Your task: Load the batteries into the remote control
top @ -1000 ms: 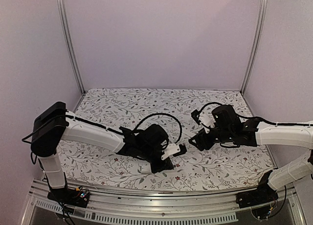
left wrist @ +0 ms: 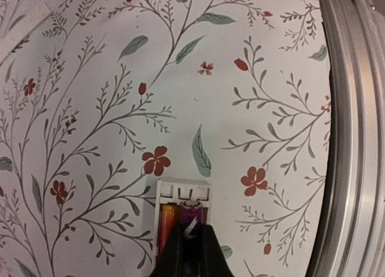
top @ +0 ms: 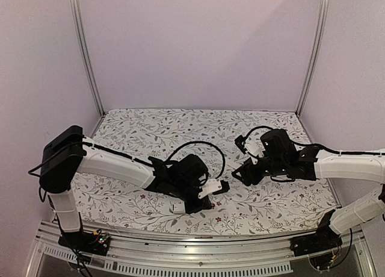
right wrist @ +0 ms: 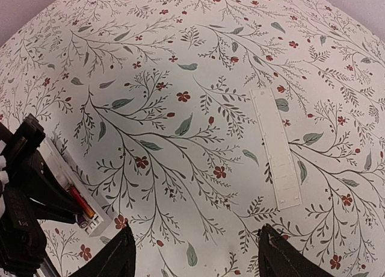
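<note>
The white remote control [left wrist: 184, 189] lies on the table with its battery bay exposed, near the front edge. An orange battery [left wrist: 168, 224] lies along one side of the bay. Beside it is a purple battery [left wrist: 191, 214], at or in the second slot; how deep it sits cannot be told. My left gripper is over the bay, shut on the purple battery, its fingers hiding the battery's lower part. In the right wrist view, the left gripper reaches the remote's [right wrist: 97, 221] end. My right gripper hovers open above bare table, nothing between its fingers.
A long white strip [right wrist: 278, 150], perhaps the remote's cover or another remote, lies apart on the patterned table. Bare table separates it from the remote. A metal rail [left wrist: 355, 138] borders the front edge.
The left arm has shifted very slightly to the right and down over the last second. The right arm stays where it was.
</note>
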